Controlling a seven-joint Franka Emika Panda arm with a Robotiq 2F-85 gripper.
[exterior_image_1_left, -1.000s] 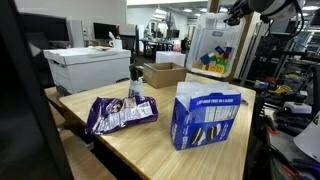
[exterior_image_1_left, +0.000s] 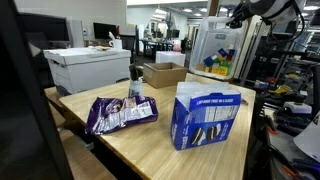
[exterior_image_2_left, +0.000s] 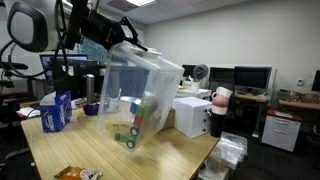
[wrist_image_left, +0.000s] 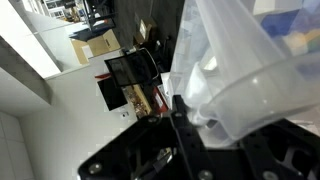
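Note:
A clear plastic bin (exterior_image_2_left: 138, 75) hangs tilted above the table, with coloured blocks (exterior_image_2_left: 134, 122) gathered at its low end. My gripper (exterior_image_2_left: 124, 32) is shut on the bin's upper rim. In exterior view 1 the same bin (exterior_image_1_left: 216, 42) is at the upper right, beside the gripper (exterior_image_1_left: 238, 17). The wrist view has the pale rim (wrist_image_left: 240, 95) crossing close in front of the camera, and the black gripper shows plainly across the bottom. Individual blocks are too blurred to tell apart there.
On the table (exterior_image_1_left: 125, 140) stand a blue snack box (exterior_image_1_left: 205, 120), a purple bag (exterior_image_1_left: 122, 113), a bottle (exterior_image_1_left: 135, 82) and a cardboard box (exterior_image_1_left: 164, 75). An orange-brown packet (exterior_image_2_left: 78, 173) lies at the near edge. Bare tabletop shows below the bin.
The bin tilts slightly differently, and its coloured blocks show a little lower than a second ago. It stays held at the rim. Objects on the table have not moved.

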